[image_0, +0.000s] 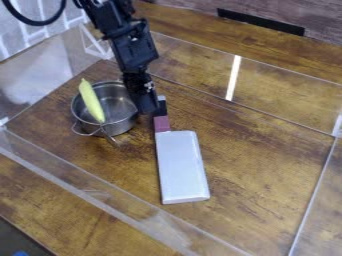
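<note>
A steel pot (115, 122) sits at the left of the wooden board, with a yellow corn-like object (91, 100) resting upright-leaning inside it at its left side. My gripper (148, 104) is low just right of the pot, over the dark end of a thin bar with a maroon part (162, 124); it looks shut, though whether anything is between its fingers is unclear. A white slab with a rectangular outline (181, 168) lies below the bar.
Clear plastic walls (40, 150) border the work area. The wooden surface (261, 140) to the right is empty.
</note>
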